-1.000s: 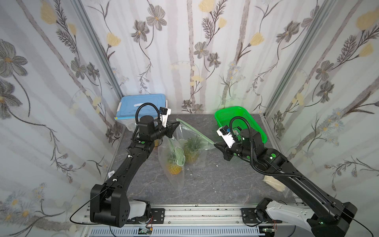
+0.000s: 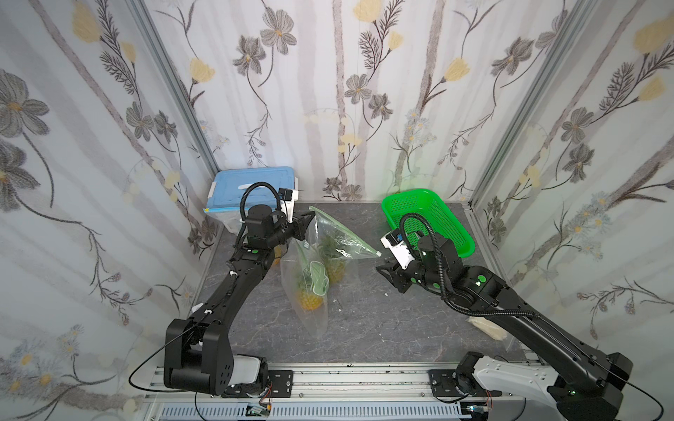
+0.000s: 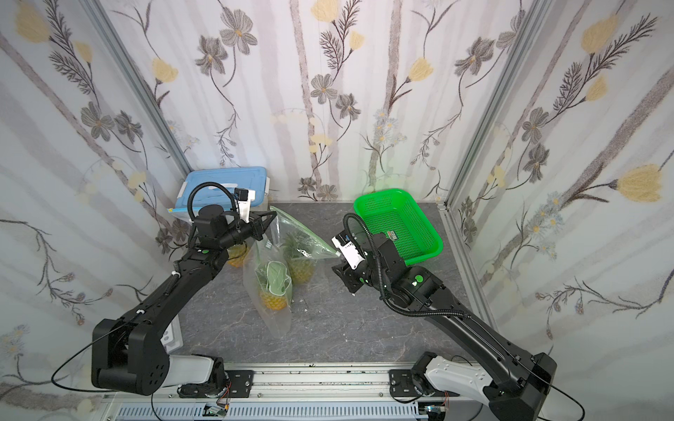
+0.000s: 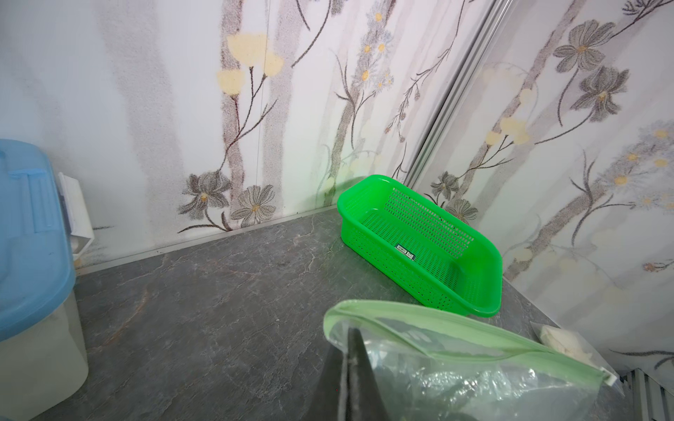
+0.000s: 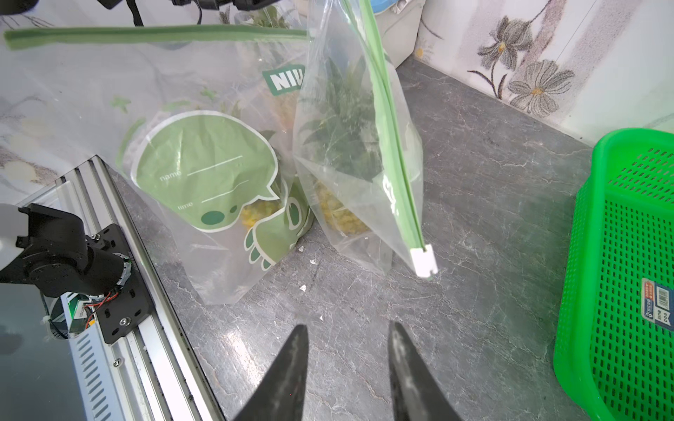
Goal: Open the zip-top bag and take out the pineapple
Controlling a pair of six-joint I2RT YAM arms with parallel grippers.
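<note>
The clear zip top bag with green strips stands mid-table. My left gripper is shut on its upper edge at one strip's corner; in the left wrist view the shut fingertips lie against the film. The other strip end, a white tip, hangs free. My right gripper stands open just right of that tip, nothing between its fingers. Through the film show yellow pineapple parts and dark leaves; yellow also shows behind the left arm, and I cannot tell how many pineapples there are.
An empty green basket stands at the back right, close behind my right gripper. A blue-lidded box fills the back left. A pale packet lies at the right edge. The front middle of the table is clear.
The strip's end was at my right gripper's fingertips; now the two are apart and the strip's end has stayed about where it was. My left gripper has shifted slightly left.
</note>
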